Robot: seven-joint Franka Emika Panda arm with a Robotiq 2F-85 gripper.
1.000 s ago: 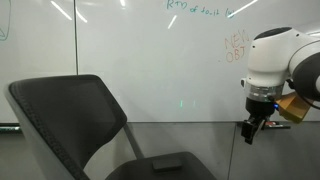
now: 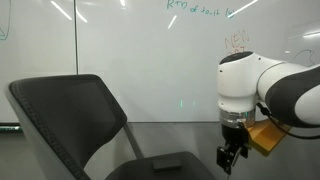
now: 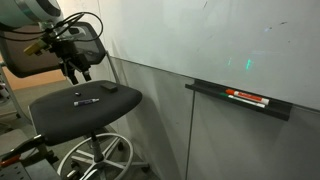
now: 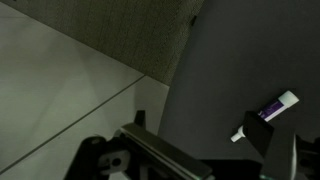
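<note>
A white marker with a purple band [image 4: 285, 102] lies on the dark chair seat [image 4: 215, 65], in the lower right of the wrist view. The same seat [image 3: 60, 115] appears in exterior view 2, with the marker [image 3: 86, 102] near its middle. My gripper stands open above the seat, its fingers wide apart with nothing visible between them. One fingertip [image 4: 258, 132] covers part of the marker in that view. From the side, the gripper [image 3: 79, 77] hangs above the seat, apart from it; in exterior view 1 the gripper [image 2: 232, 160] points downward to the right of the chair.
A dark block [image 3: 109, 91] rests on the seat beside the marker, and a small dark object [image 3: 77, 93] lies close by. The chair's backrest [image 2: 70, 115] rises at left. A whiteboard ledge [image 3: 215, 92] holds markers, including a red one [image 3: 252, 97].
In exterior view 1 the arm and gripper have moved down and to the left, closer to the chair. The chair and the block on it have stayed put.
</note>
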